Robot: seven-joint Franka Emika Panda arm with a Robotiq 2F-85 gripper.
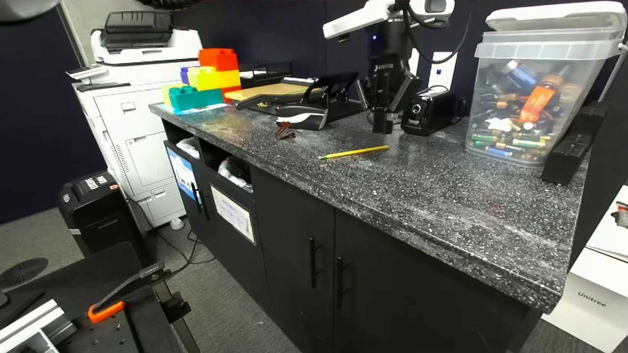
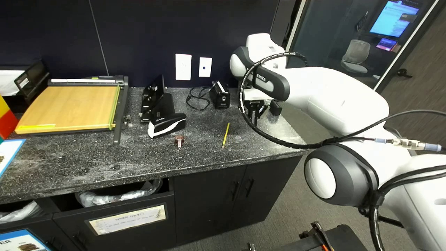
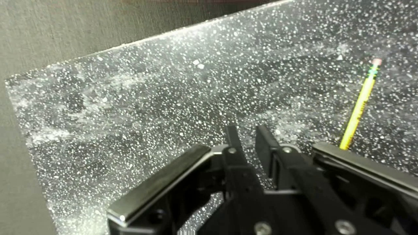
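Note:
A yellow pencil (image 1: 353, 153) with a green-banded pink eraser lies flat on the speckled dark counter (image 1: 447, 188). In exterior view 2 the pencil (image 2: 226, 134) is left of my gripper (image 2: 254, 119). The wrist view has the pencil (image 3: 357, 109) at the right, its lower end hidden behind a gripper link. My gripper is partly open there, with a narrow gap and only bare counter visible between its fingers. From exterior view 1, the gripper (image 1: 381, 122) points downward beyond the pencil, not touching it.
A black pencil sharpener (image 1: 428, 111) stands behind the gripper, with a clear tub of batteries (image 1: 518, 112) to the right. A stapler (image 2: 167, 124) and a brown staple remover (image 2: 179, 140) lie left of the pencil. The counter's front right is clear.

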